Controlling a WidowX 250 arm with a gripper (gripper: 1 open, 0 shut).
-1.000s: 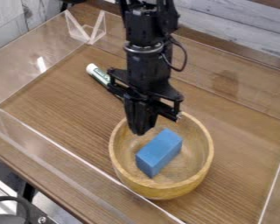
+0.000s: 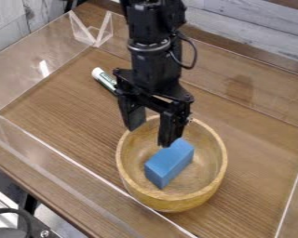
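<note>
The black arm comes down from the top centre, its gripper [image 2: 155, 124] open above the back rim of a yellow wooden bowl [image 2: 131, 176]. A blue block [image 2: 169, 164] lies inside the bowl, below and right of the fingers, apart from them. Nothing shows between the fingers.
A small white cylindrical object [image 2: 104, 79] lies behind the arm at the upper left. The wooden table [image 2: 52, 112] is bare to the left and right of the bowl. A black cable [image 2: 21, 218] shows at the lower left corner.
The gripper's fingers have moved up and spread to the sides over the last second. The bowl and blue block look essentially unmoved.
</note>
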